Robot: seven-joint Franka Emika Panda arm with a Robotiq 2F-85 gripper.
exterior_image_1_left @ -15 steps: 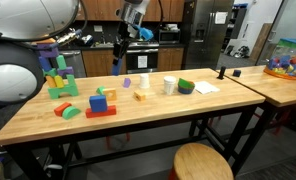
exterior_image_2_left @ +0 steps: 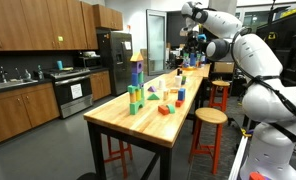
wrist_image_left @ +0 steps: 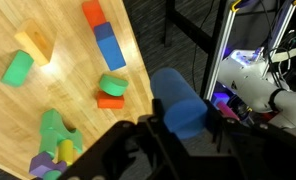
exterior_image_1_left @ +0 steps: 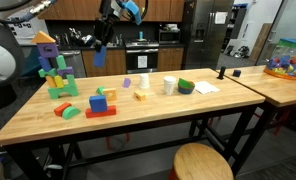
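Note:
My gripper [exterior_image_1_left: 101,45] is shut on a blue block [exterior_image_1_left: 100,59], which hangs above the table to the right of a block tower. In the wrist view the held blue block [wrist_image_left: 178,103] looks like a cylinder, its round end facing the camera. The tower [exterior_image_1_left: 58,76] stands upright at the table's left end, with green blocks low down and a purple piece [exterior_image_1_left: 47,49] near its top. From the other side, the tower [exterior_image_2_left: 137,82] shows blue and purple pieces above green and yellow ones. Where the fingers touch the block is hard to make out.
A blue block [exterior_image_1_left: 98,104] rests by a long red block [exterior_image_1_left: 101,113] near the tower. Green and red pieces [exterior_image_1_left: 70,112] lie in front of it. Cups [exterior_image_1_left: 170,85] and a green bowl [exterior_image_1_left: 186,87] stand farther right. The table's front right stretch [exterior_image_1_left: 213,99] is clear.
My gripper has carried the blue block leftward and somewhat up in the first exterior view, closer to the tower. The blocks on the table look unmoved.

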